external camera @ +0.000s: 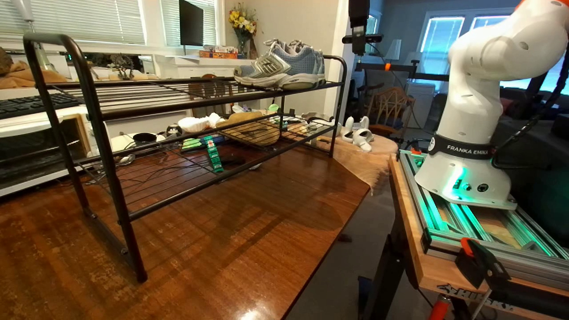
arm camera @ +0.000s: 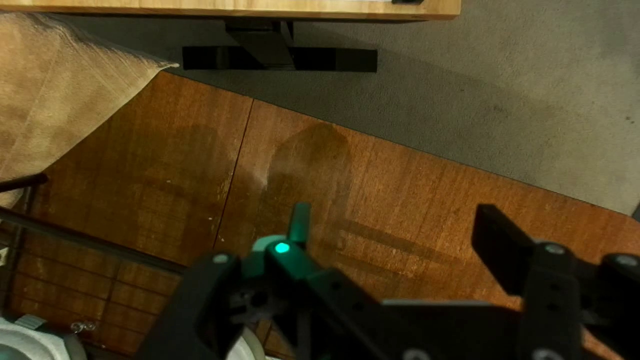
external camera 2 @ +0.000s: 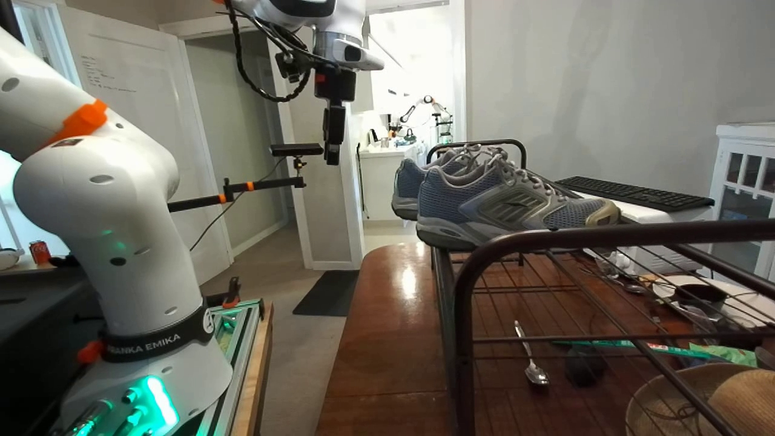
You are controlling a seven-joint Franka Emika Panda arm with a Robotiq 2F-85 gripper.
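Observation:
A pair of grey-blue running shoes [external camera: 285,66] rests side by side on the top tier of a dark metal rack [external camera: 176,104], at the rack's far end. From the second exterior view, the shoes [external camera 2: 501,203] have their toes pointing right across the rack's width. My gripper [external camera 2: 332,161] hangs pointing down, in the air left of the shoes and apart from them. The wrist view has the gripper with its fingers [arm camera: 498,240] well apart and bare wooden tabletop [arm camera: 414,198] visible beneath. Nothing shows between them.
The lower tier and table area hold a straw hat [external camera 2: 748,407], a spoon [external camera 2: 536,374] and a green strip [external camera: 213,154]. White VR controllers [external camera: 358,134] lie on a tan cloth [external camera: 352,160]. A camera bar [external camera 2: 254,186] juts out near the gripper. The front tabletop is clear.

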